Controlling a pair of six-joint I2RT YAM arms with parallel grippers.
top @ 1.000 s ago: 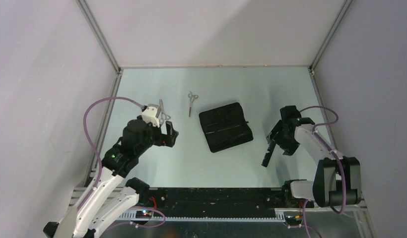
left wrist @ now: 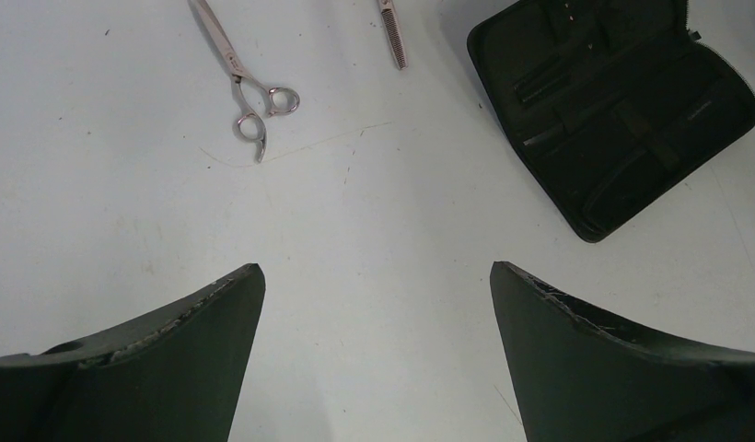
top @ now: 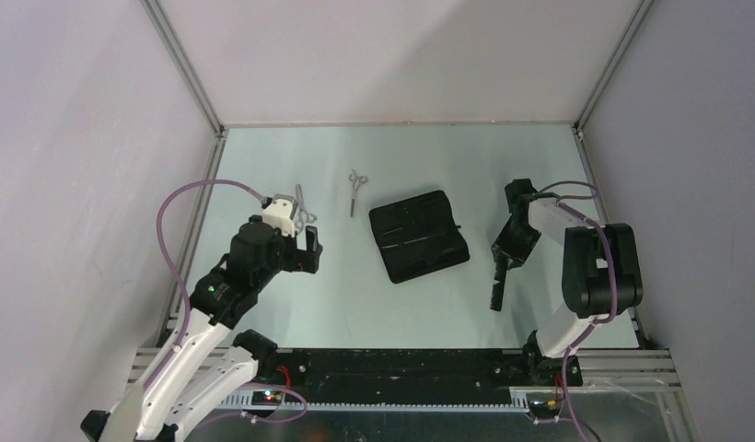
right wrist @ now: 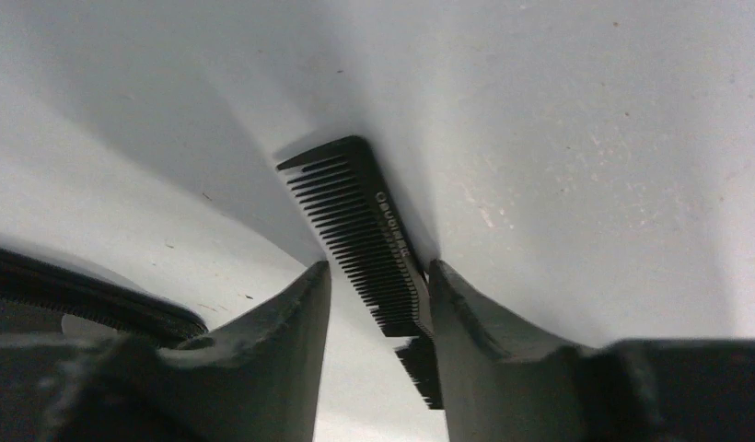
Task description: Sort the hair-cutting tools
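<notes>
A black comb lies on the table at the right, between the fingers of my right gripper. These fingers are part open: the right one touches or nearly touches the comb's spine, and some table shows between the left one and the teeth. In the top view the comb extends from under that gripper toward the front. My left gripper is open and empty over the left of the table. Two scissors lie behind it: one pair at the left, the other farther back.
An open black zip case with slots lies mid-table, between the two arms. Its edge shows close to the right gripper's left finger. Bare table surrounds the case, and walls stand at both sides and the back.
The right gripper has moved left and slightly back, around the comb. The comb has turned, now pointing more straight toward the front. The left arm shifted slightly left.
</notes>
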